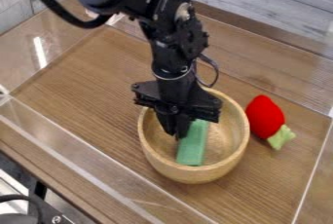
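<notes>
My black gripper (174,117) reaches down from the upper left into a tan wooden bowl (221,170). A green block (194,146) lies in the bowl just below and right of the fingertips. The gripper looks narrow; whether anything is between its fingers is hidden by the gripper body.
A red object with a pale green tip (264,120) lies on the wooden table right of the bowl. The table's left part (78,92) is clear. A dark cable curves at the lower left edge.
</notes>
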